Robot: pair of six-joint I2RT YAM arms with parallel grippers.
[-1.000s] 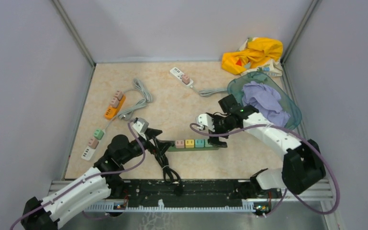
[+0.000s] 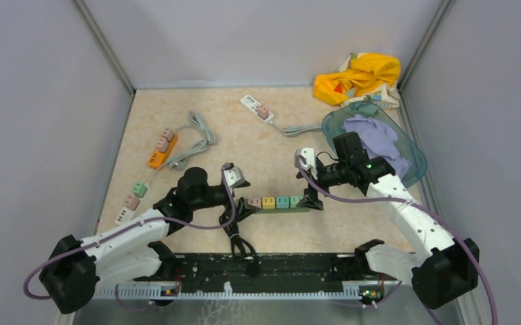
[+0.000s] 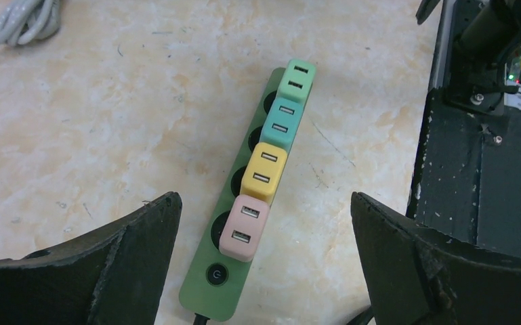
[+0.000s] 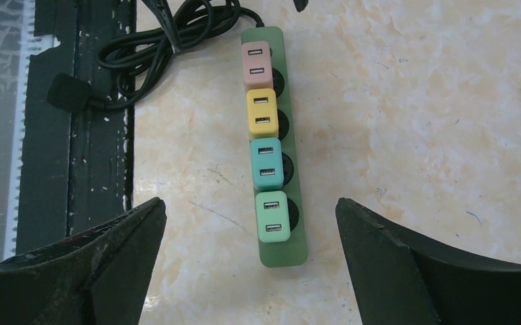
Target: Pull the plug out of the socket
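Note:
A green power strip (image 3: 204, 284) lies near the table's front, carrying pink (image 3: 244, 228), yellow (image 3: 263, 172), teal (image 4: 267, 164) and light green (image 4: 272, 217) plugs in a row. My left gripper is open above the pink end of the strip, with nothing held. My right gripper is open above the light green end, its fingers apart on either side of the strip in its wrist view, also empty.
A coiled black cable (image 2: 242, 247) lies at the front edge. Other strips with plugs stand at the left (image 2: 124, 215) and back (image 2: 249, 103). A teal basket (image 2: 417, 162) with purple cloth and a yellow cloth (image 2: 372, 71) occupy the right back.
Both arms have shifted: the left gripper moved right and slightly down, and the right one moved up.

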